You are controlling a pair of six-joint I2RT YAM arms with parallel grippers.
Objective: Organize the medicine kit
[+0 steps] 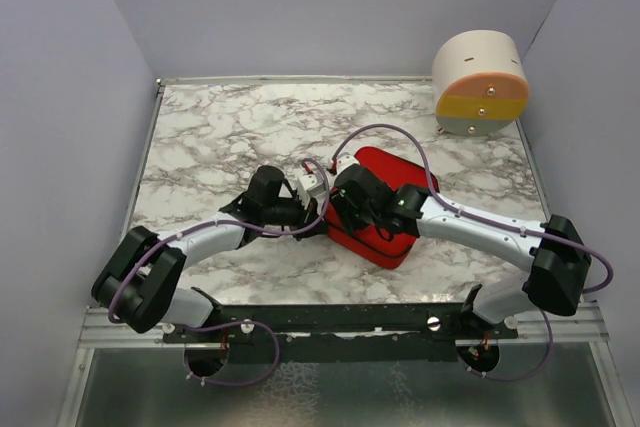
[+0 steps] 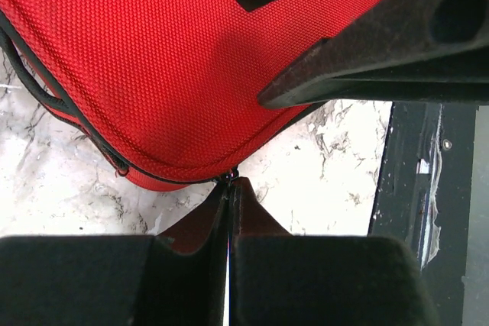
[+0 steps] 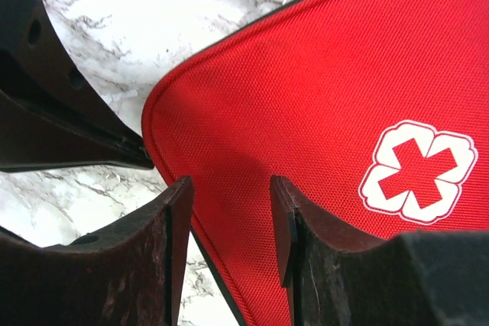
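Observation:
The red medicine bag [image 1: 393, 254] with black zip edging lies on the marble table, partly under the right arm. A white cross [image 3: 417, 174] shows on its top. My left gripper is shut at the bag's zipped edge; a small dark bit, perhaps the zipper pull, shows at its tips, though what it holds is unclear. My right gripper stands part open above the red lid, close to the left gripper; in the left wrist view its dark fingers hang over the bag.
A white round-topped container [image 1: 472, 57] with orange, yellow and grey drawers stands at the back right. The marble table's left and back parts are otherwise clear. Its front edge runs beside the arms' bases.

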